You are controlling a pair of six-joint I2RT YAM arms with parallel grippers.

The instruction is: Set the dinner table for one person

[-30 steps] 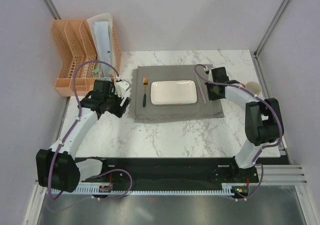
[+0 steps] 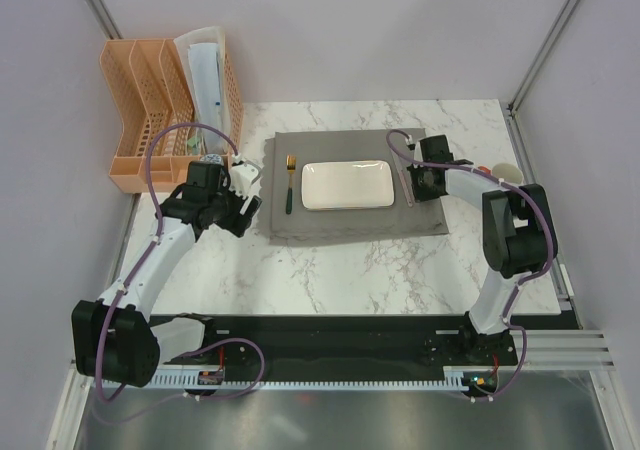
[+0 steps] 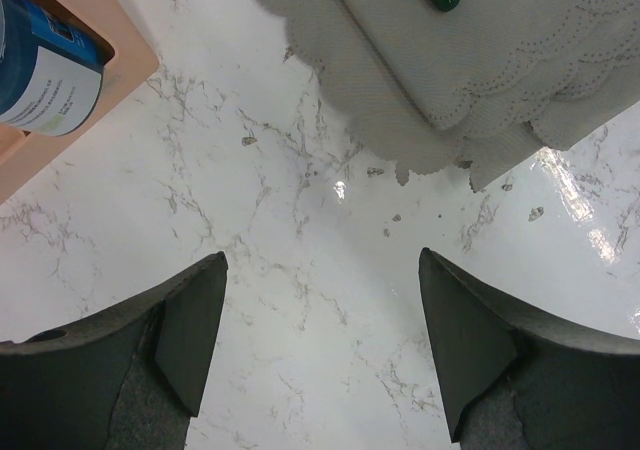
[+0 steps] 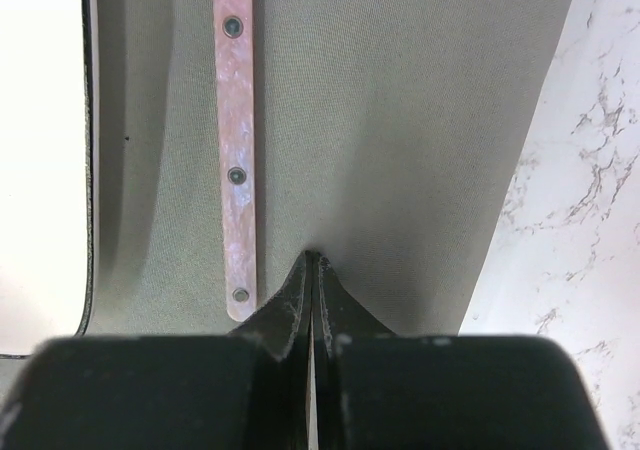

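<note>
A grey placemat [image 2: 350, 228] lies on the marble table, bearing a white rectangular plate [image 2: 347, 185] at its middle. Left of the plate is a fork [image 2: 290, 184] with a dark green handle. On the plate's right lies a knife with a pink handle [image 4: 236, 150], parallel to the plate's edge. My right gripper is shut, its tips low over the mat just right of the handle's end; nothing shows between them. Off the mat's left side, my left gripper stands with its fingers apart over bare marble, empty.
A peach-coloured rack [image 2: 150, 110] stands at the back left, holding a blue-and-white container [image 3: 55, 80] and upright items. Beyond the right forearm sit a cream cup [image 2: 507, 174] and something red. The front of the table [image 2: 330, 280] is clear.
The right gripper has shifted slightly about the mat's right part, its forearm swinging a little to the left. The left arm, plate, fork and knife look unmoved.
</note>
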